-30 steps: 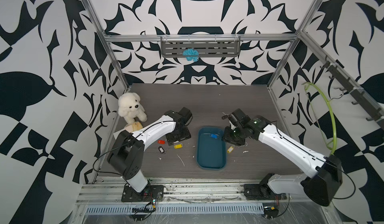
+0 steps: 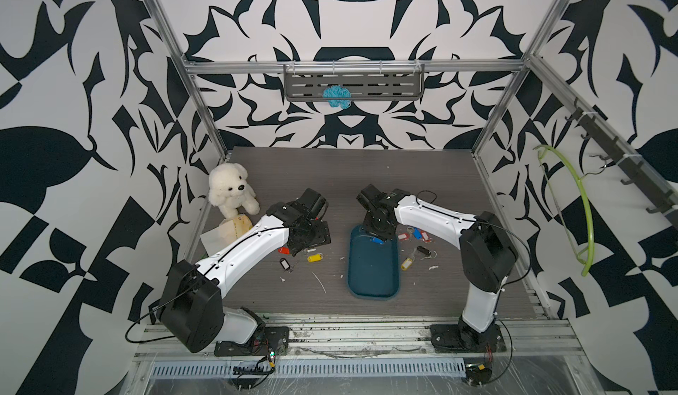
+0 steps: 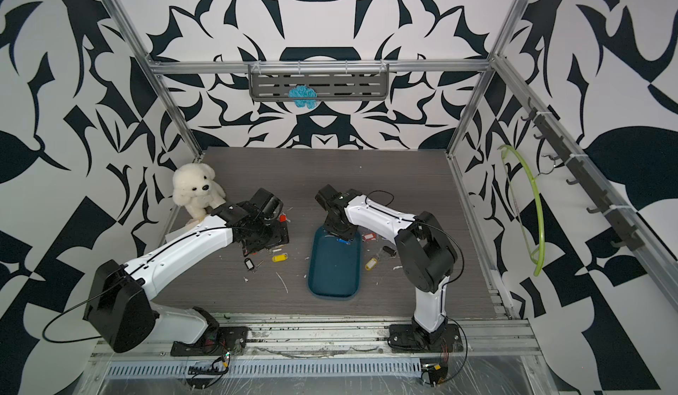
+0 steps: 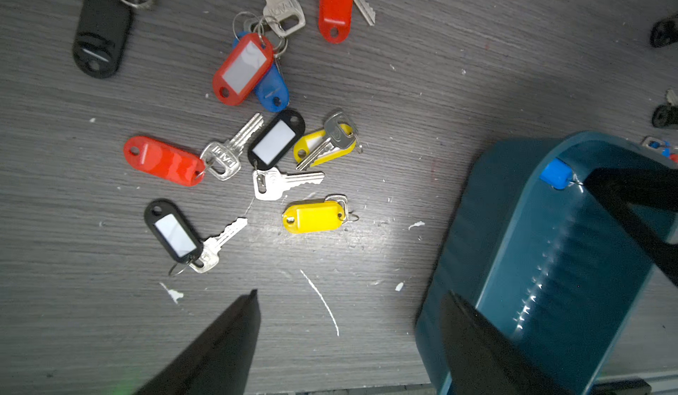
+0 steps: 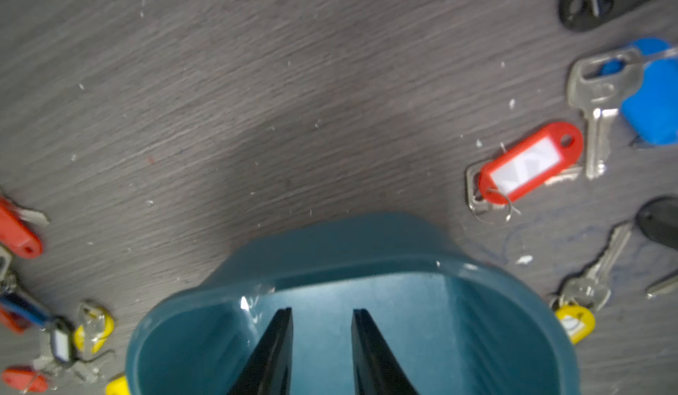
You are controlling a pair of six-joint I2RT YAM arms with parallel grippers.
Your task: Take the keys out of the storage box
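Note:
The dark teal storage box (image 2: 373, 275) stands on the table right of centre. A blue-tagged key (image 4: 557, 174) lies inside it at the far end, seen in the left wrist view. My right gripper hangs over the far end of the box, part open, with nothing visible between its fingers. The blue key does not show in the right wrist view. My left gripper stands open and empty over the table, left of the box. Loose keys with a yellow tag (image 4: 314, 217), a red tag (image 4: 164, 160) and a black tag (image 4: 173, 231) lie on the table below it.
To the right of the box lie more keys, including a red tag (image 5: 531, 162) and a blue tag (image 5: 653, 108). A white plush dog (image 2: 231, 185) sits at the back left. The table behind the box is clear.
My right arm has swung left and back from the box's right side to above its far end. My left arm has drawn back to the left, away from the box.

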